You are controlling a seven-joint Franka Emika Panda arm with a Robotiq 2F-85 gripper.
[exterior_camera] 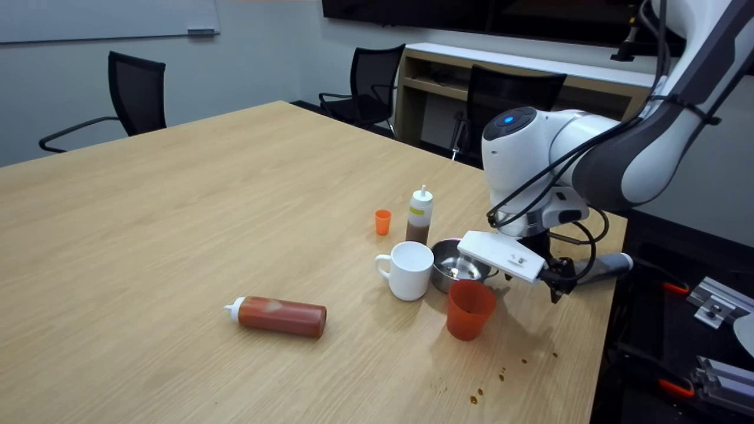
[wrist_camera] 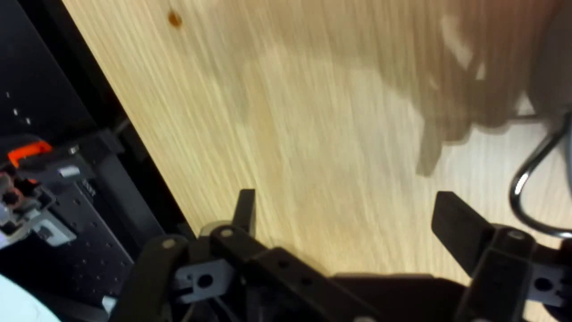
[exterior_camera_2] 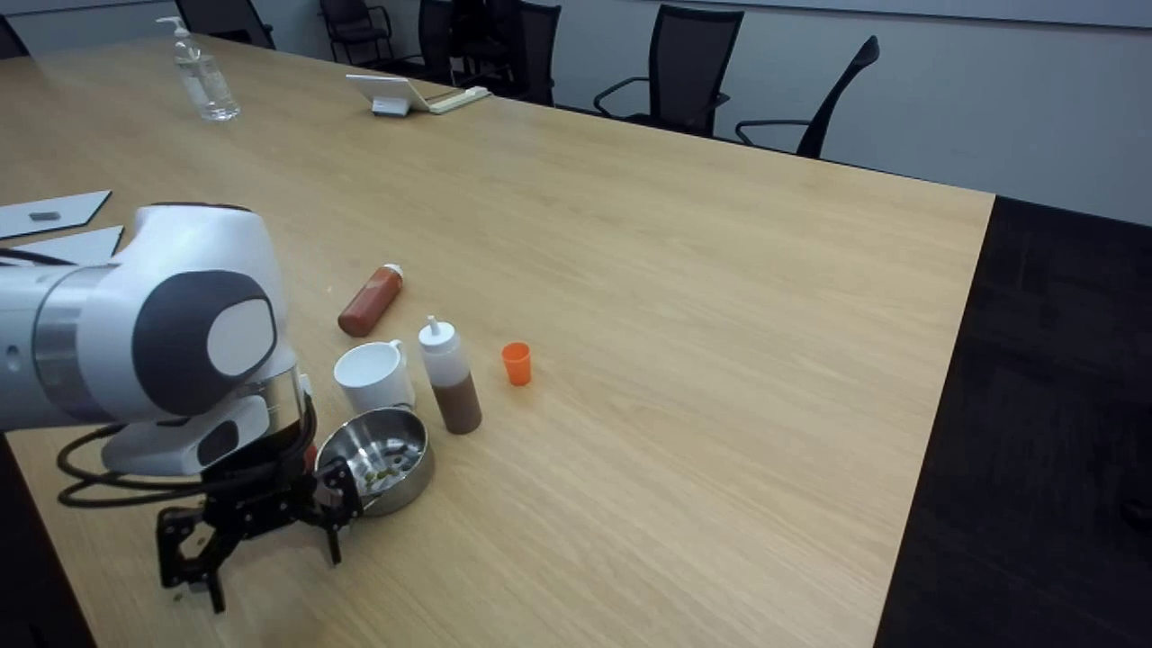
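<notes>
My gripper (exterior_camera_2: 277,581) is low over the table, its fingers wide apart. In the wrist view, bare table shows between the black fingers. The steel pot (exterior_camera_2: 415,481) stands beside the gripper, close to one finger, with small yellow-green bits inside; its wire handle (wrist_camera: 518,188) shows at the wrist view's right edge. In exterior view 1, a grey cylinder (exterior_camera: 602,268) lies on its side behind the gripper, partly hidden by it. The orange-red cup (exterior_camera: 469,318) stands in front of the pot, and the white mug (exterior_camera: 408,279) is right beside the pot.
A half-full squeeze bottle (exterior_camera_2: 458,401) and a small orange cup (exterior_camera_2: 517,365) stand behind the pot. The red sauce bottle (exterior_camera: 283,315) lies on its side. Brown drops (exterior_camera: 473,399) dot the table near its edge. Most of the table's far side is clear.
</notes>
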